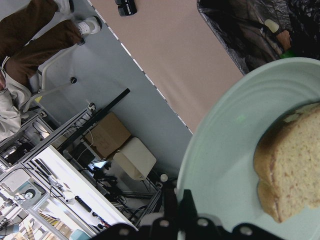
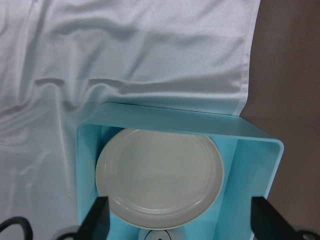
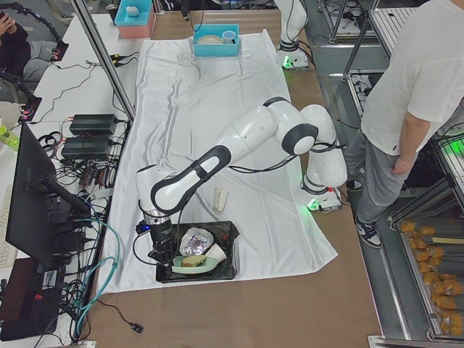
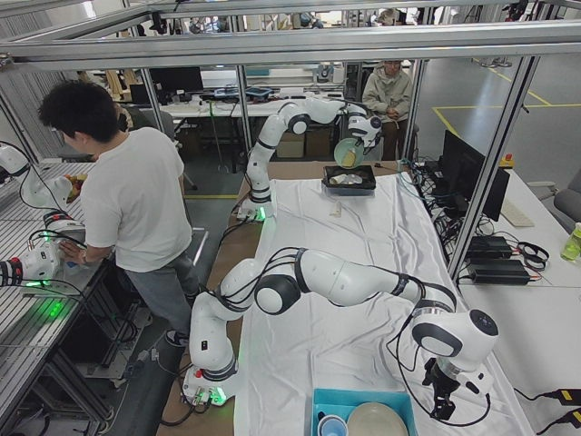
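Observation:
My left gripper is shut on the rim of a pale green plate [image 1: 225, 145] carrying a slice of bread [image 1: 287, 165]. The plate is raised and tilted over a black, bag-lined bin [image 4: 359, 189], which holds a foil item [image 3: 196, 238]. My right gripper stands open above a light blue box [image 2: 250, 170] that holds a white plate [image 2: 159, 175] and a cup [image 4: 332, 427]; nothing is between its fingers.
A white cloth [image 3: 210, 109] covers most of the table, with a small pale object [image 3: 220, 199] near the bin. A monitor and cables line one side; a person in white stands on the other.

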